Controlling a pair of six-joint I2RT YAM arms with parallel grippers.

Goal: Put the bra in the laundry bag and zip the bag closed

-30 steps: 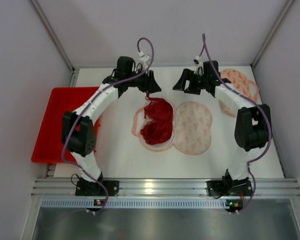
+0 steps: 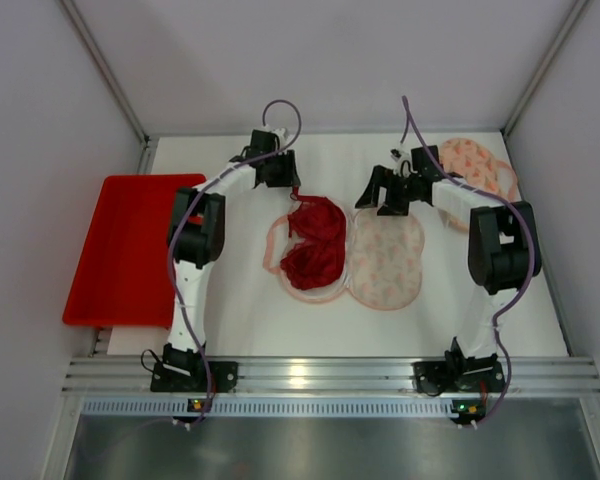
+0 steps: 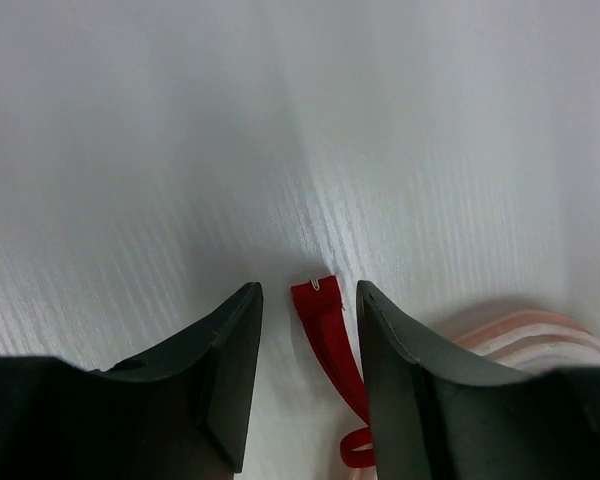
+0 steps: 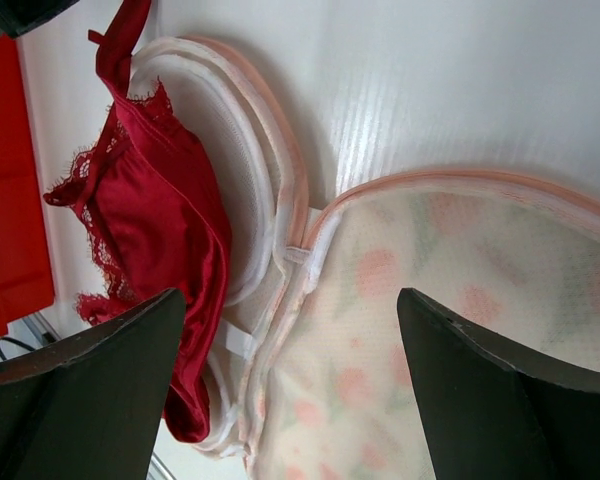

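Note:
The red bra [image 2: 316, 241] lies folded on the left half of the opened laundry bag [image 2: 387, 262], whose floral flap is spread to the right. A red strap [image 3: 330, 343] of it reaches past the bag's top edge onto the table. My left gripper is open right over that strap's end, which shows between its fingers; whether they touch it I cannot tell. My right gripper stands open above the seam [image 4: 298, 256] where the bag's halves meet, with nothing gripped. The zipper pull cannot be made out.
At the left stands a red bin [image 2: 130, 250]. Another peach patterned bag [image 2: 472, 165] lies at the back right, by the right arm. White table is bare in front of the bag and behind it, between the grippers.
My left gripper has come down over the strap's end, after swinging away from above the bra. The right gripper has lowered toward the bag's seam. Bra and bag lie as before.

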